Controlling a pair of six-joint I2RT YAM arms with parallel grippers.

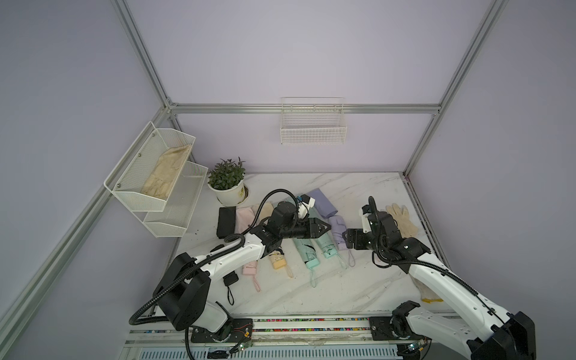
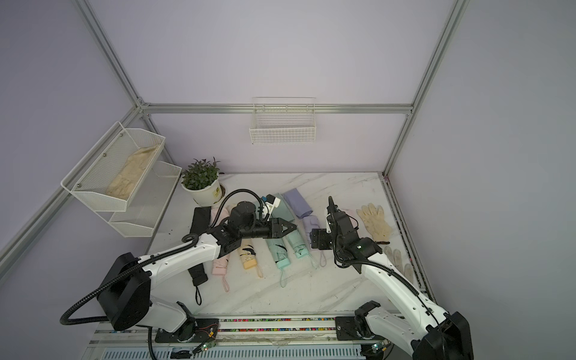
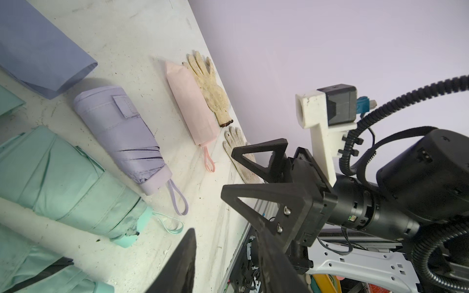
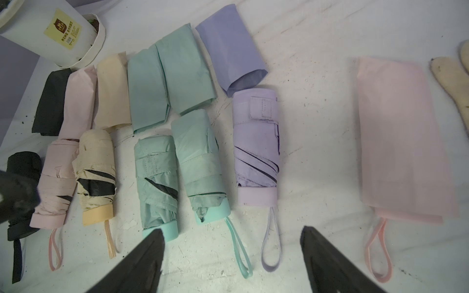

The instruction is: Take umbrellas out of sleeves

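At the right of the table lies a pink umbrella sleeve [image 4: 398, 141] with a strap loop out of its lower end; whatever is inside is hidden. To its left, a bare purple umbrella [image 4: 256, 146] lies below a purple sleeve [image 4: 232, 46]. Two green umbrellas [image 4: 197, 158], a yellow umbrella [image 4: 96, 168], a pink umbrella [image 4: 56, 178] and a black umbrella [image 4: 22, 171] lie bare below their sleeves. Above the table, my left gripper is open and empty, over the green side. My right gripper is open, holding nothing, near the purple umbrella.
Gloves [image 3: 207, 85] lie along the table's right edge, beside the pink sleeve. A potted plant [image 1: 228, 183] stands at the back left, near wire shelves [image 1: 159, 180]. The table's front middle is clear. The two grippers face each other closely.
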